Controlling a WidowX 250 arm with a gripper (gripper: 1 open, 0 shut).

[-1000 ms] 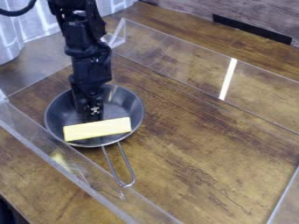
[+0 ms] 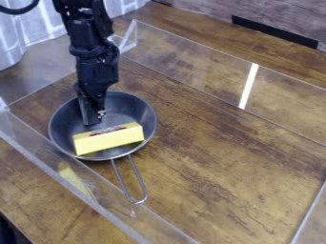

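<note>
A dark round pan (image 2: pixel 140 116) with a long wire handle sits on the wooden table at the left. Inside it, toward the front, rests a yellow block (image 2: pixel 107 140) with some red on its top edge. My black gripper (image 2: pixel 90 116) reaches down from above into the back-left of the pan, behind the block and apart from it. It looks shut, with nothing visible between its fingers, though the tips are small and dark against the pan.
A wide area of bare table (image 2: pixel 223 162) lies to the right. Clear panels border the workspace, with a white strip (image 2: pixel 249 86) at the right and a pale crinkled object (image 2: pixel 32 43) at the back left.
The yellow block has tilted or turned slightly, now showing red along its top. My gripper has shifted slightly left and up.
</note>
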